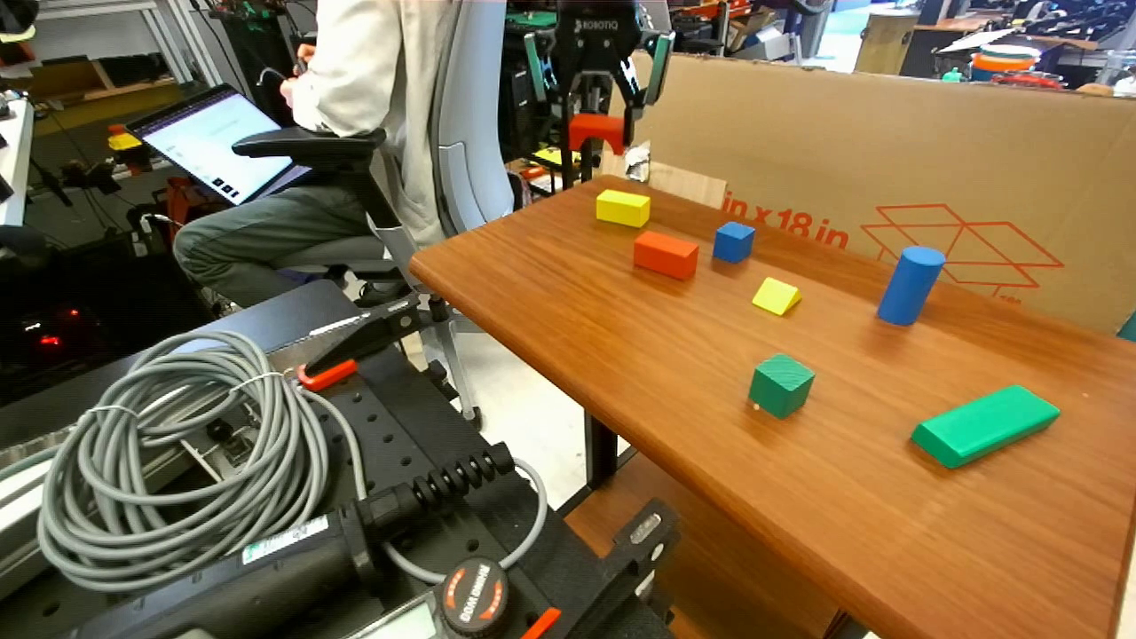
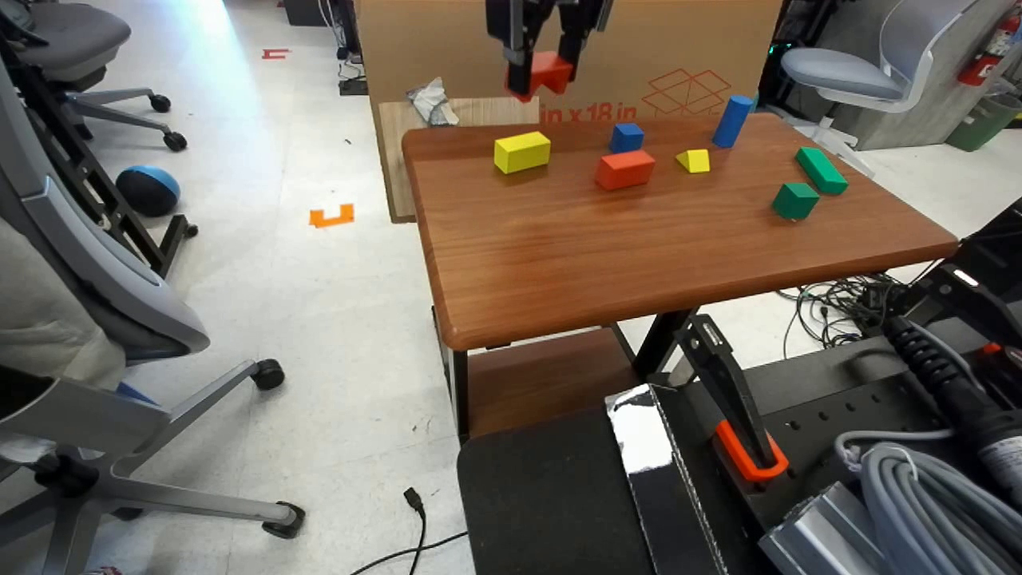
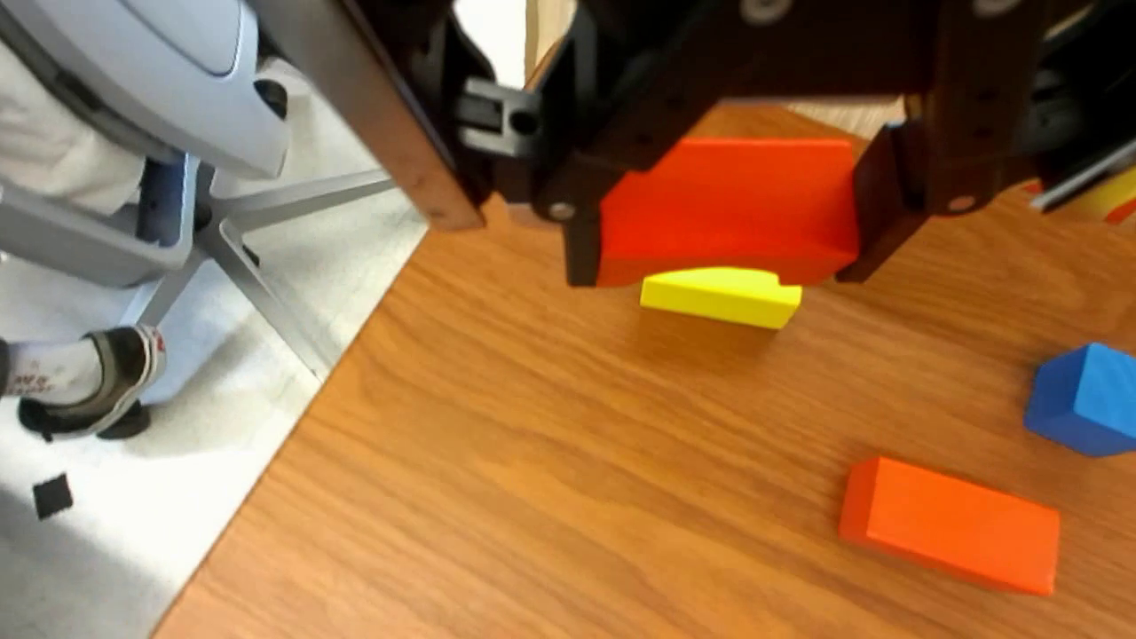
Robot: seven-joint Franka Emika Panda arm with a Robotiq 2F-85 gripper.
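Note:
A red arch-shaped block (image 1: 597, 130) hangs in the air above the far end of the table, with my gripper (image 2: 546, 78) shut on it. In the wrist view the red arch (image 3: 735, 208) is held between both fingers, one at each end. Beneath and a little beyond it lies a yellow block (image 3: 724, 296), partly covered by the arch in that view. The exterior views show the whole yellow block (image 2: 522, 152) on the table, apart from the raised arch. A red rectangular block (image 1: 666, 256) and a blue cube (image 1: 734, 243) lie nearby.
Farther along the table (image 1: 596, 319) are a yellow wedge (image 1: 777, 296), a blue cylinder (image 1: 911, 286), a green cube (image 1: 782, 385) and a green bar (image 1: 985, 426). A cardboard sheet (image 1: 958, 160) stands behind the table. The near left surface is cluttered with a coiled cable and tools.

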